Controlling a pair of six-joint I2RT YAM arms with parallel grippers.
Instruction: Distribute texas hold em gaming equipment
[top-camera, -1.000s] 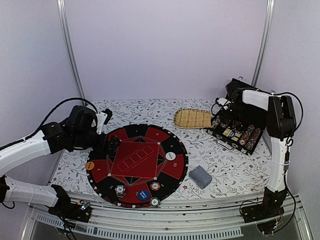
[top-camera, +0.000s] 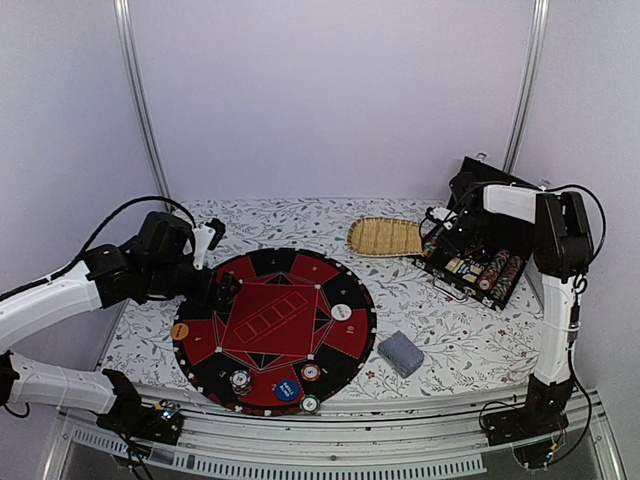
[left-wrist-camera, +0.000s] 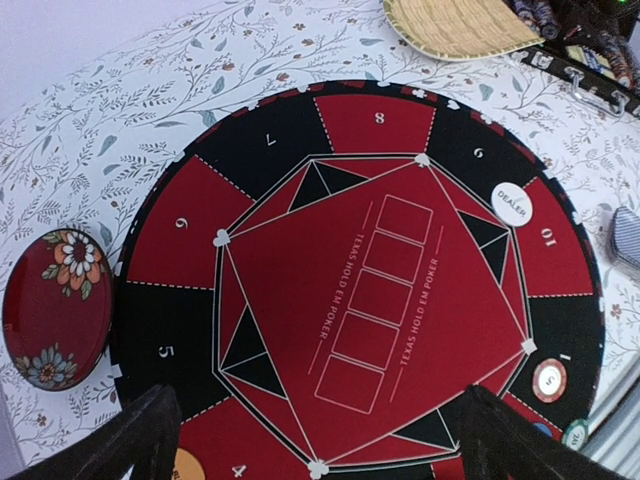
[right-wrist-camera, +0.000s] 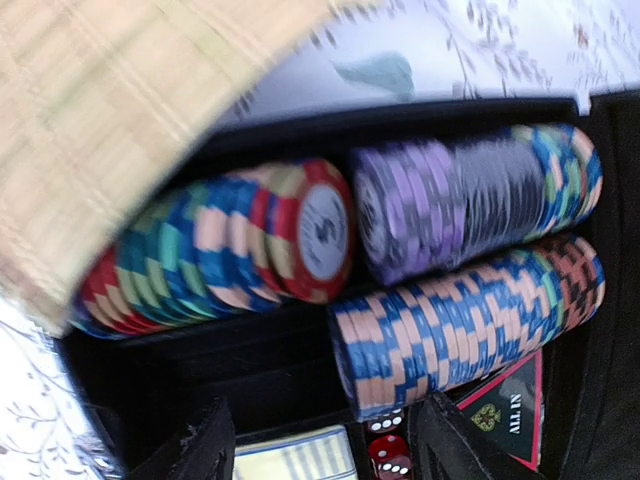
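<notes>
The round red and black poker mat lies on the table, with a dealer button and several chips near its rim. Over its left side hangs my left gripper, wide open and empty. At the back right, the chip case stands open. My right gripper is over it, fingers apart. Below and between them, the right wrist view shows a striped card pack and red dice. Rows of chips lie just beyond the fingers; none is visibly held.
A wicker basket lies close to the case's left side. A grey-blue card deck rests right of the mat. A red flowered tin sits beside the mat. Table space is free between deck and case.
My right gripper has come slightly lower and nearer the front over the case. The left arm, the mat and the things on it have stayed put.
</notes>
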